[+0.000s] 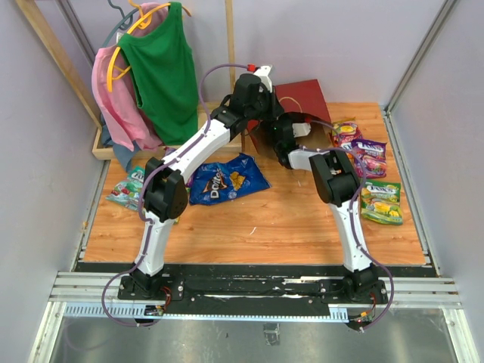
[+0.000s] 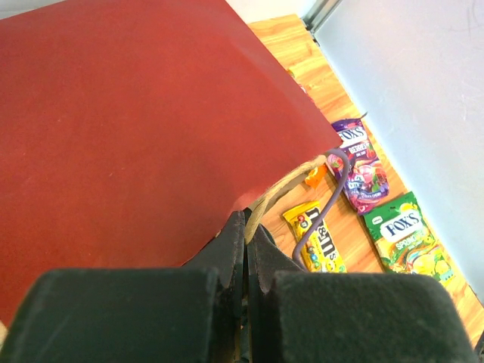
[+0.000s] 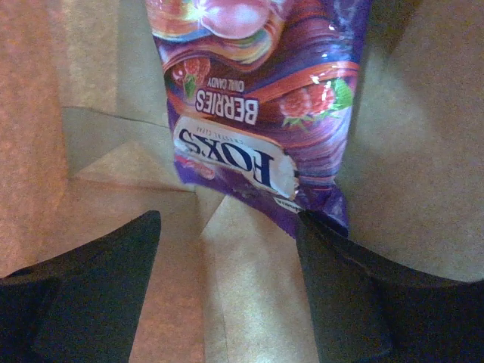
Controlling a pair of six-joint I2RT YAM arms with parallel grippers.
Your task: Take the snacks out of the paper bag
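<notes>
The paper bag, red outside and brown inside, lies at the back of the table with its mouth facing the front. At its rim, my left gripper is shut on the bag's twisted paper handle. My right gripper reaches into the bag, open, nothing between its fingers. A purple Fox's Berries pack lies in the bag just beyond those fingertips, its lower corner close to the right-hand finger. The top view hides most of the bag's inside behind the arms.
Right of the bag lie a purple Fox's pack, a green Fox's pack and a yellow M&M's pack. A blue Doritos bag rests left of centre. Clothes hang at the back left. The front middle is clear.
</notes>
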